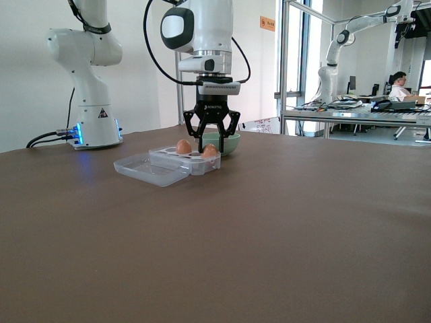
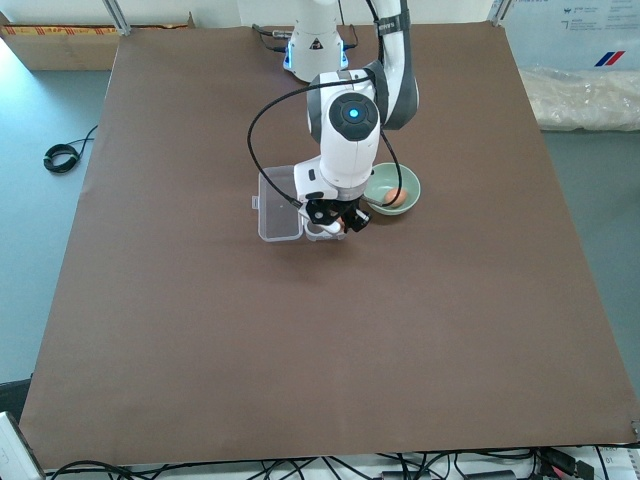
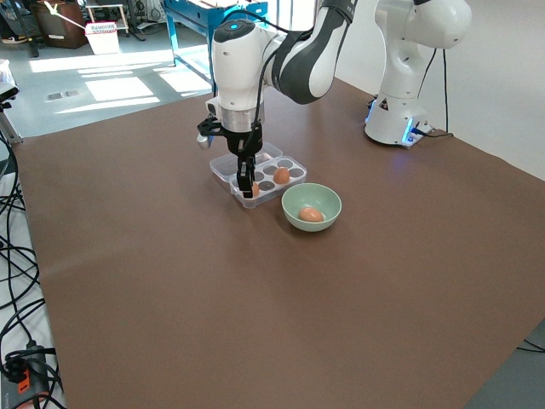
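Note:
My gripper (image 1: 211,145) is lowered at the egg tray (image 3: 270,189), fingers open in the top view, one beside an egg (image 1: 210,151); whether it touches cannot be told. Another egg (image 1: 183,147) sits in the tray, whose clear lid (image 2: 280,205) lies open beside it. A green bowl (image 3: 289,202) stands next to the tray with an egg (image 3: 311,215) inside. In the left view the arm hides much of the tray.
The base of my own white arm (image 3: 396,119) stands at the table's back. The brown table (image 2: 330,350) is clear across its front and middle. Cables run outside the table edge.

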